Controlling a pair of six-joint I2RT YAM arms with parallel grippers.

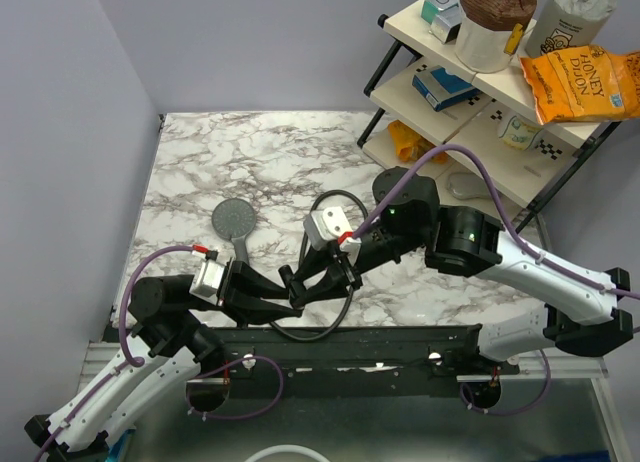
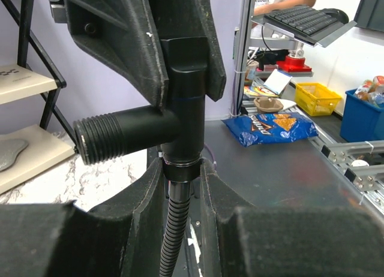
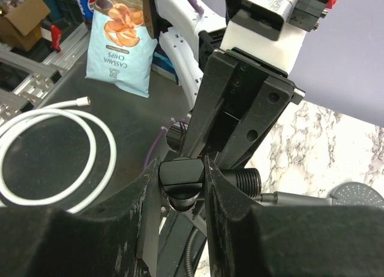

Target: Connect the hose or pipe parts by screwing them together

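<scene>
A black tee connector (image 2: 183,124) with a ribbed side port hangs between both grippers, its corrugated hose (image 2: 176,229) running downward. My left gripper (image 1: 298,304) has its fingertips around the collar where hose meets connector; whether they grip is hard to tell. My right gripper is shut on the connector's upper part, seen above the left fingertips in the left wrist view. The grey shower head (image 1: 234,218) lies on the marble surface to the left, and a dark hose (image 1: 348,197) loops beside it.
A shelf rack (image 1: 420,114) with packages stands at back right. A coiled white hose (image 3: 90,139) and a chips bag (image 3: 117,61) lie on a dark surface. The back left of the marble (image 1: 250,147) is clear.
</scene>
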